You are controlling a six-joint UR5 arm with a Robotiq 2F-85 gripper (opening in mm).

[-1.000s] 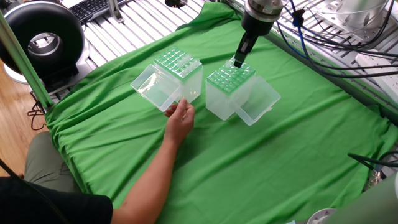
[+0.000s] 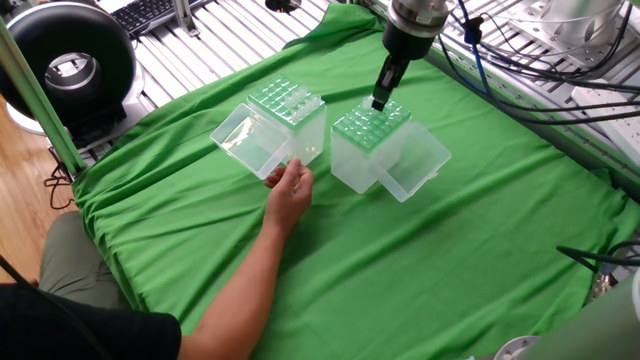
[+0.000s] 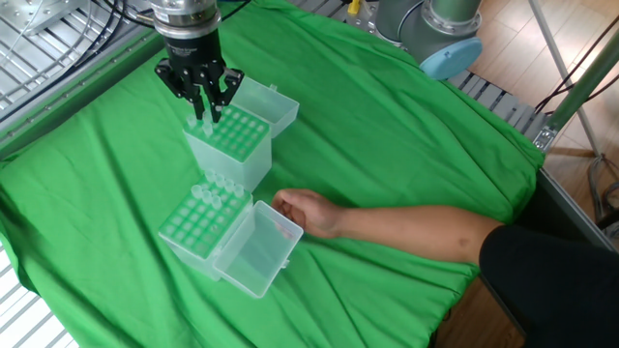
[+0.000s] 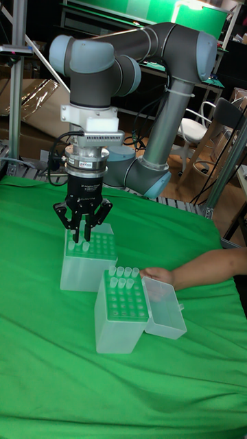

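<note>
My gripper points down over one end of a clear box with a green grid top. Its two fingers stand close together with a narrow gap, right at a few whitish tube-like tips in that grid. Whether the fingers touch or grip one of them cannot be made out. A second similar box stands beside it, its green grid holding several pale tips at one end. Both boxes have their lids open: one lid leans out to the right, the other to the left.
A person's hand is at the second box's open lid, the forearm lying across the cloth. Green cloth covers the table, with open room in front of the boxes. Cables run behind on the right.
The gripper has shifted slightly left and down over the box's grid in exterior view 1. The boxes, lids and person's hand stay in place.
</note>
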